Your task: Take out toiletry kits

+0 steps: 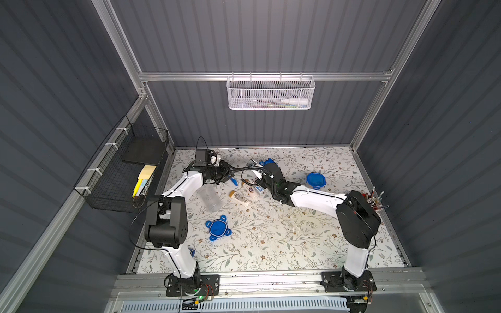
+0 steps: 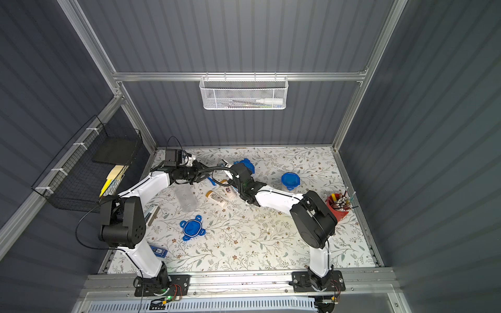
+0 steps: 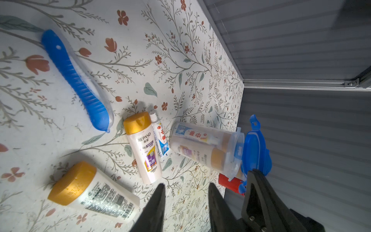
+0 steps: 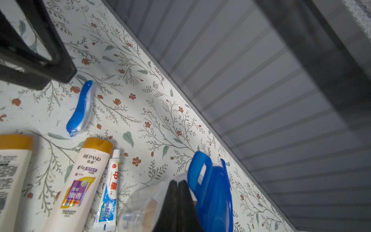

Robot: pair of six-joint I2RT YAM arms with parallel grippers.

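My left gripper stands open above loose toiletries: a blue toothbrush case point(image 3: 77, 81), two bottles with gold caps point(image 3: 143, 150) point(image 3: 92, 189) and a toothpaste tube point(image 3: 159, 135), all on the floral floor. My right gripper is shut, over a clear container point(image 3: 199, 148) standing upright with items inside. In the right wrist view it hides part of that container and the blue lid part point(image 4: 212, 193) behind it; whether it touches them I cannot tell.
A clear tray point(image 1: 209, 198) and a blue lid point(image 1: 218, 227) lie left of centre. A clear container with a blue lid point(image 1: 315, 180) and red pen holder point(image 2: 336, 208) stand right. Wire baskets hang on the left point(image 1: 104, 193) and back point(image 1: 270, 94) walls. The front middle is clear.
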